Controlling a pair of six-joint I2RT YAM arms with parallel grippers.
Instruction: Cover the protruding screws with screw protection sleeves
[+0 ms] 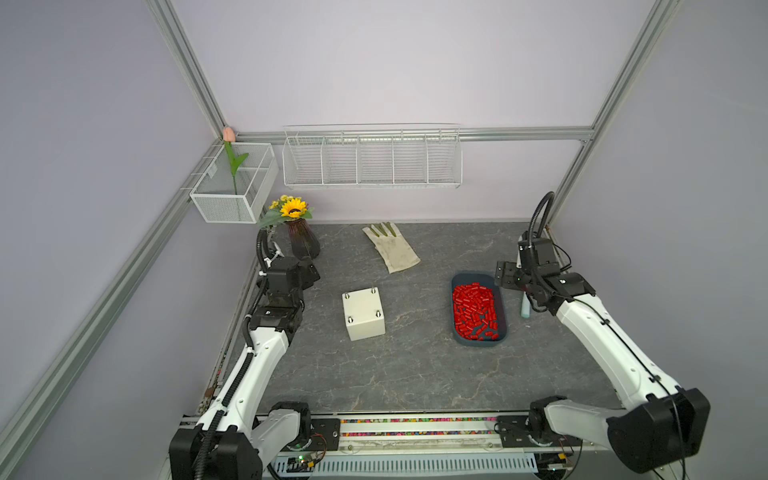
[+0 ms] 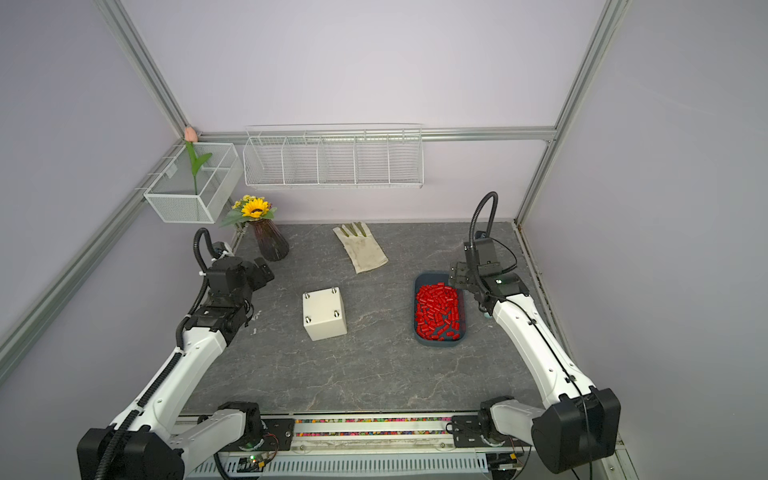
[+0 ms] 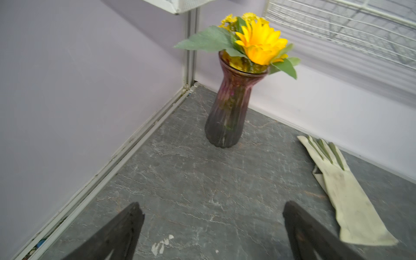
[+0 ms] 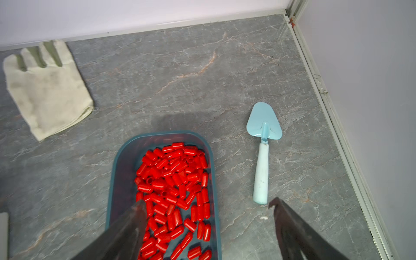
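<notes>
A white block (image 1: 365,325) stands on the grey table between the arms, with dark screws (image 1: 373,292) sticking up near the corners of its top. No red sleeve shows on any of them. Many red sleeves (image 4: 173,186) lie loose in a dark blue tray (image 4: 113,190) to the right of the block. My left gripper is open and empty, above the table left of the block and facing the vase. Wide apart as well are the fingers of my right gripper, above the tray's right side, with nothing held.
A vase of sunflowers (image 3: 229,104) stands at the back left. One pale glove (image 1: 392,246) lies at the back middle. Right of the tray is a light blue trowel (image 4: 261,173). Wire baskets (image 1: 372,160) hang on the back wall. Bare table separates block and tray.
</notes>
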